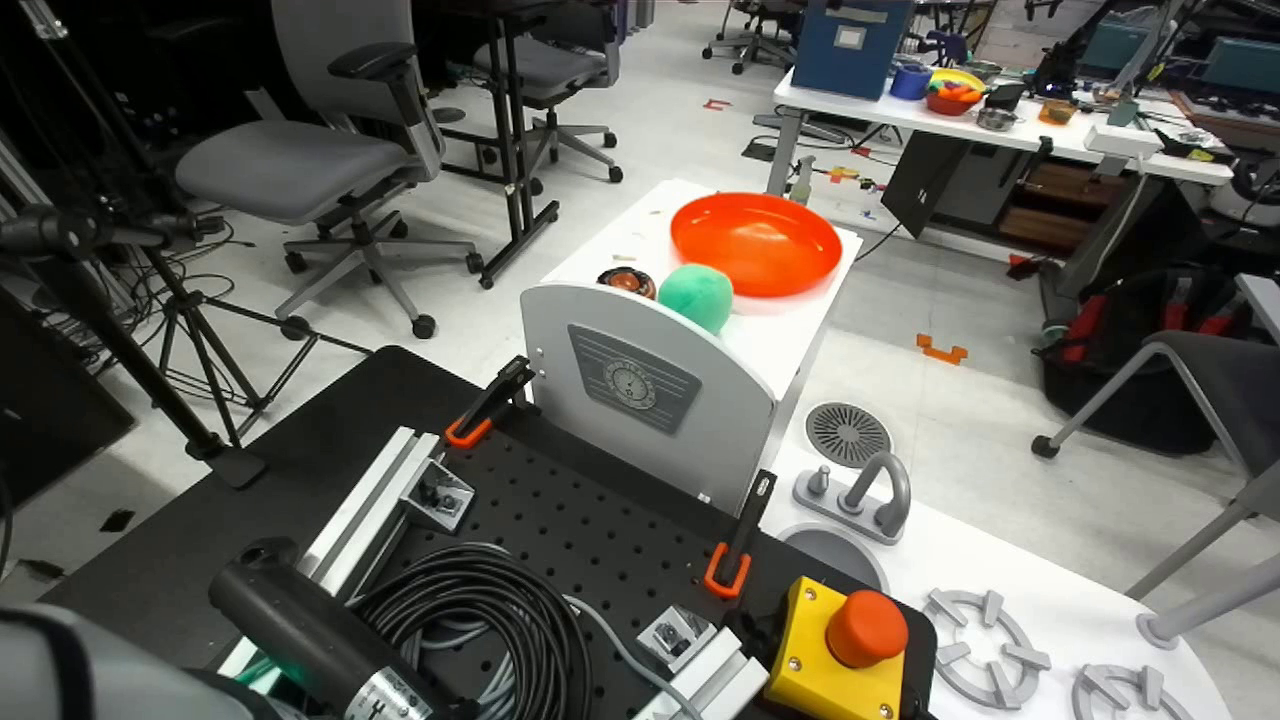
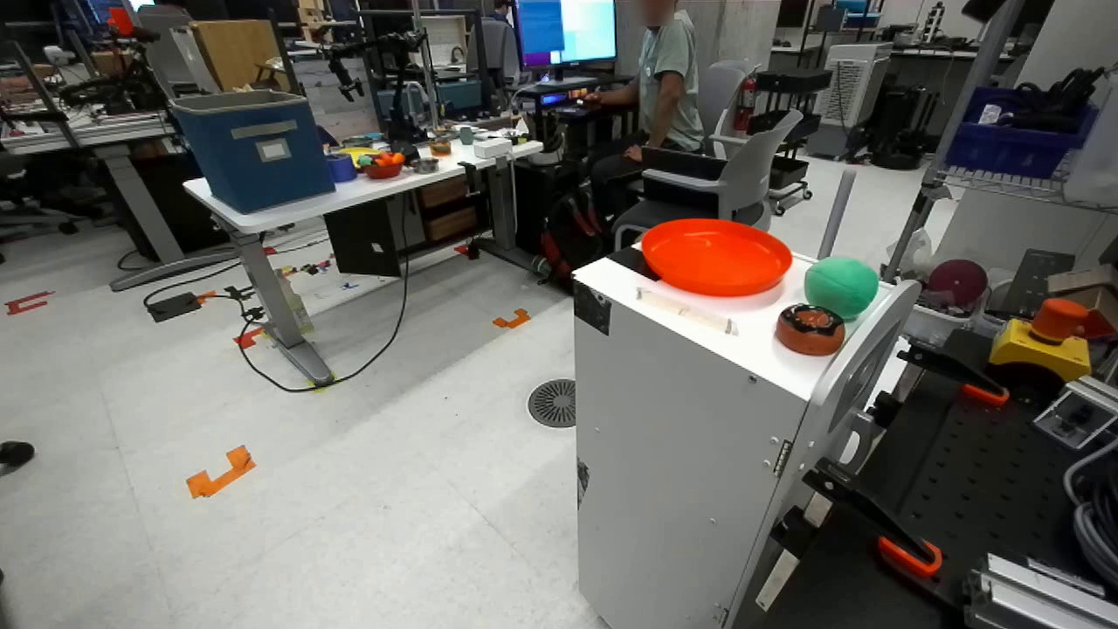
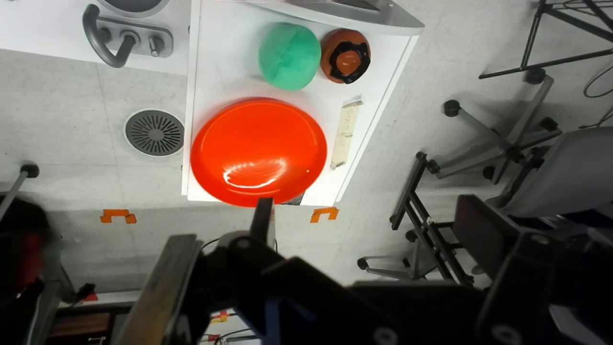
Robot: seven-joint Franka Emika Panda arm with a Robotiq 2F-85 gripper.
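Note:
A wide orange-red plate (image 3: 258, 150) lies flat on the white cabinet top (image 1: 776, 322). Beside it rests a green round ball-like object (image 3: 289, 56), towards the grey backboard (image 1: 648, 402). Touching or nearly touching the green object is a small brown, donut-like thing (image 3: 346, 56) with a black wavy top and an orange-brown centre. Only the wrist view shows my gripper, along its lower part. Its fingers (image 3: 164, 287) are spread wide apart, with none of these objects held between them. Neither exterior view shows the fingertips.
A beige tape strip (image 3: 346, 133) is stuck near the cabinet's edge. Near the cabinet is a toy sink with a grey faucet (image 1: 889, 494). The black perforated base (image 1: 540, 510) carries clamps, coiled cable and a yellow box with a red button (image 1: 866, 628). Open floor surrounds the cabinet's far side.

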